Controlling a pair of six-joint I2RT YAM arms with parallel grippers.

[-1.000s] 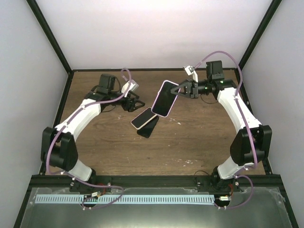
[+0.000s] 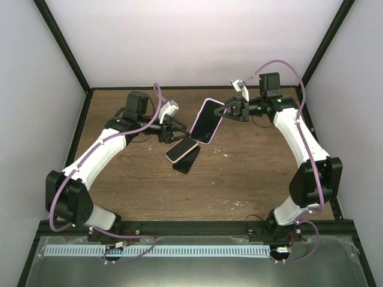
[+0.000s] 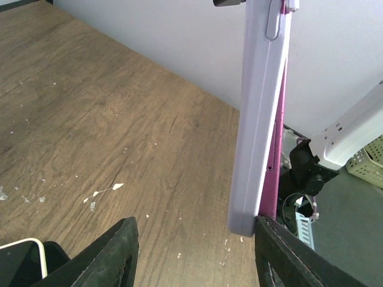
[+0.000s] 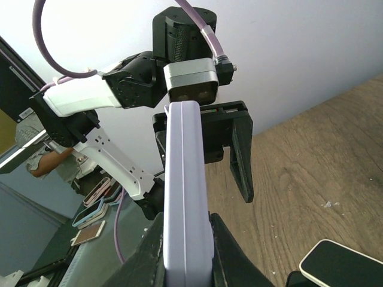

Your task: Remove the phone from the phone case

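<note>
A black-screened phone in a lilac case is held tilted above the table in the top view. My right gripper is shut on the cased phone; in the right wrist view its fingers press either side of the lilac edge. My left gripper is beside the case's lower left end, fingers apart. In the left wrist view the case's lower end comes close to the tip of the right-hand finger; whether they touch I cannot tell. No clear gap shows between phone and case.
A light-rimmed phone lies on the table below the left gripper, partly over a black flat piece. Bare wood stretches across the front and right. Several phones sit outside the workspace.
My left gripper has moved right, up and toward the front, and now reaches the case's lower end. The right gripper and the cased phone have barely shifted.
</note>
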